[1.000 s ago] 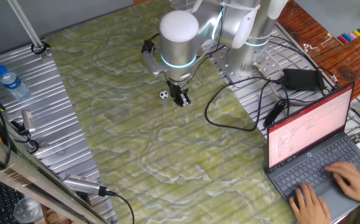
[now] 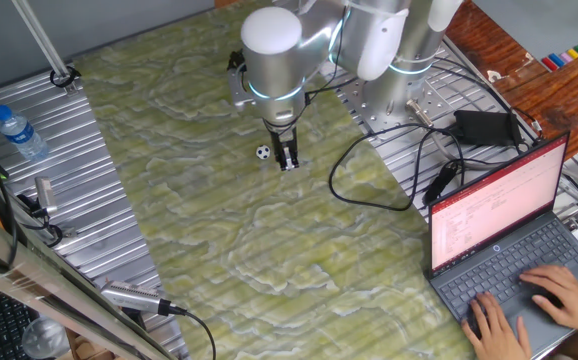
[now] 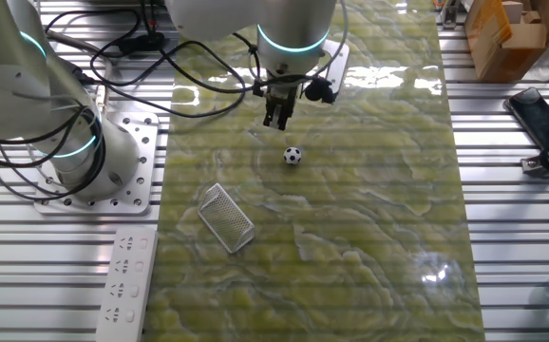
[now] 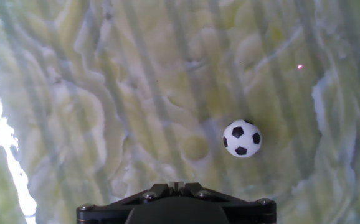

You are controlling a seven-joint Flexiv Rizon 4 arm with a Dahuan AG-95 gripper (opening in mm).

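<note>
A small black-and-white toy football [image 4: 242, 139] rests on the green marbled mat, right of my gripper and ahead of it in the wrist view. The two fingers meet in the middle, shut with nothing visible between them. From exterior view 1, the gripper [image 2: 288, 162] points down just right of the ball [image 2: 262, 152], apart from it. Exterior view 2 has the fingertips above and slightly left of the ball [image 3: 293, 155]. A white grater-like object [image 3: 226, 218] lies on the mat there; the arm seems to hide it in exterior view 1.
A black cable [image 2: 364, 205] loops onto the mat's edge near the arm's base. Beyond it stands a laptop [image 2: 509, 235] with a person's hands on it. A power strip [image 3: 125, 285] lies off the mat. Much of the mat [image 2: 239, 260] is clear.
Over the last second the arm has shifted a little left in exterior view 1, and the gripper has turned slightly. The ball has stayed in place.
</note>
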